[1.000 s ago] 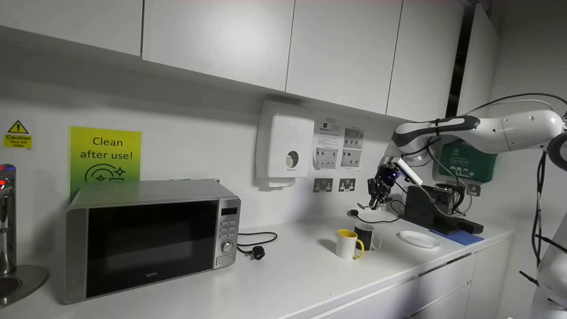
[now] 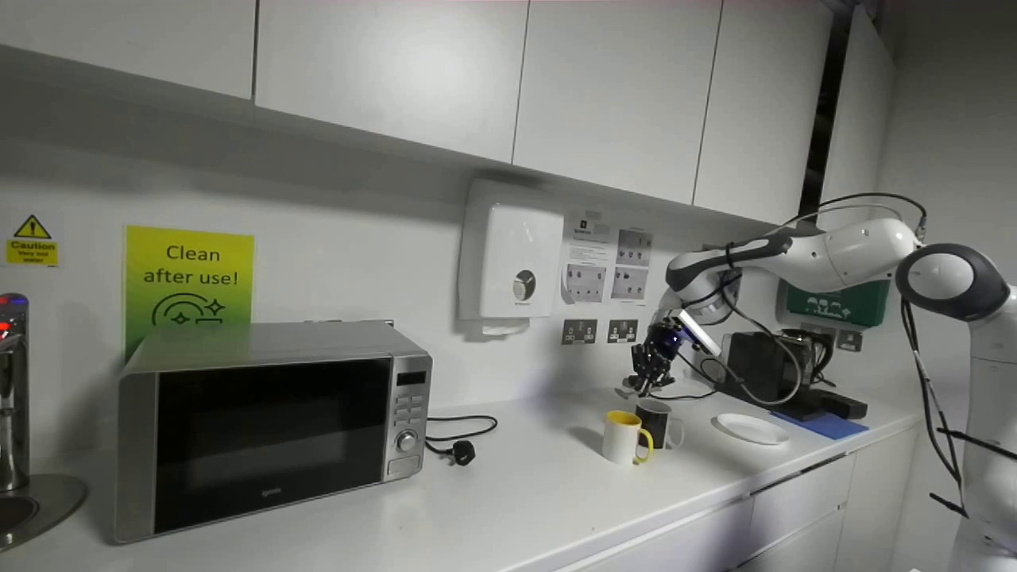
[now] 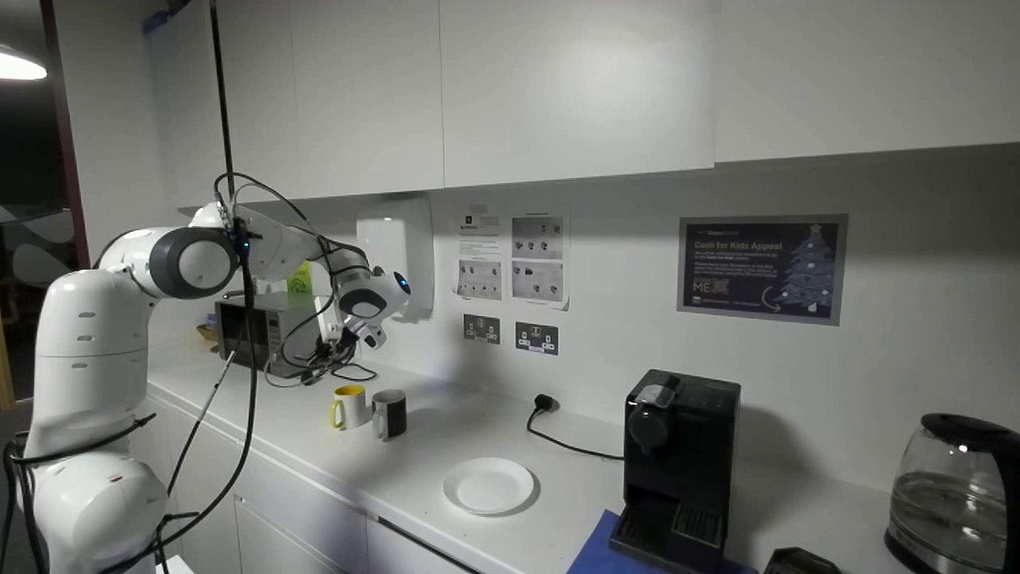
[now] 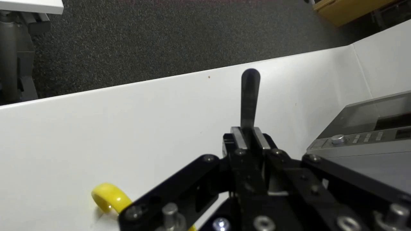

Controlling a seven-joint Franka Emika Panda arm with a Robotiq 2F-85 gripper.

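My gripper is shut on a thin, round-ended metal utensil (image 4: 249, 94); one end juts out past the fingertips in the wrist view. The rest of it is hidden, so its kind cannot be told. In exterior view 1 the gripper (image 2: 651, 376) hangs just above and behind the mugs. A white mug (image 2: 620, 438) with yellow inside and handle stands upright on the counter. Right beside it is a black-and-grey mug (image 2: 653, 424). Only the yellow handle (image 4: 111, 197) shows clearly in the wrist view, at lower left.
A white plate (image 3: 489, 485) lies on the counter, with a coffee machine (image 3: 679, 459) and a glass kettle (image 3: 956, 493) farther right. The microwave (image 2: 276, 429) stands at the other end. Open counter (image 2: 534, 486) lies between microwave and mugs.
In exterior view 1 the arm has swung left and the gripper has come lower, nearer the mugs, with the utensil still in it. Mugs and plate have stayed put.
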